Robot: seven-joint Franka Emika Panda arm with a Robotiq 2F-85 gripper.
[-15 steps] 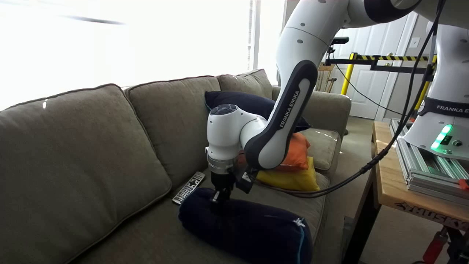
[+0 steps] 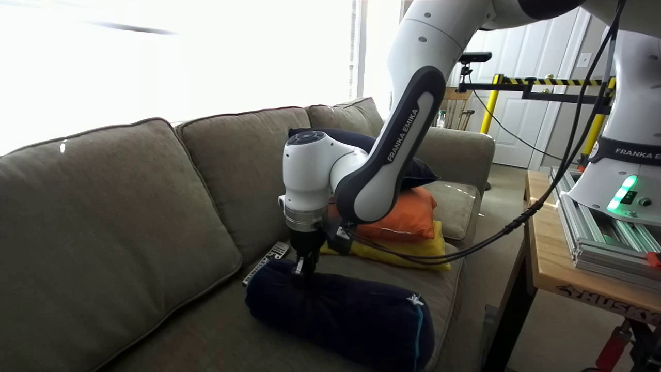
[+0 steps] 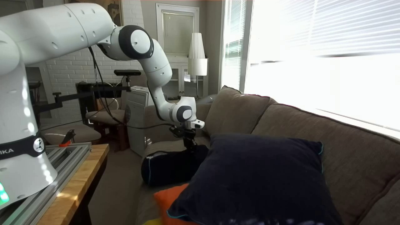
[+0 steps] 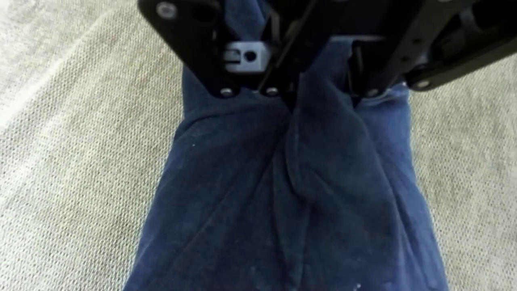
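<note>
A dark navy bolster pillow with light-blue piping lies along the front part of the couch seat. My gripper points down at its upper side, shut on a pinched fold of the cover. In the wrist view that fold rises between the fingers, and creases fan out from it over the fabric. Exterior view 2 has the same bolster beyond the large cushion, under my hand. I cannot tell whether its underside is clear of the seat.
Behind the bolster lies a white remote, partly covered. Yellow and orange pillows are stacked farther along, with a big navy cushion on top. A wooden bench bounds the right; the seat at lower left is bare.
My gripper has moved up and slightly left, the fold of the bolster drawn with it. The bolster has shifted slightly left and now covers more of the remote.
</note>
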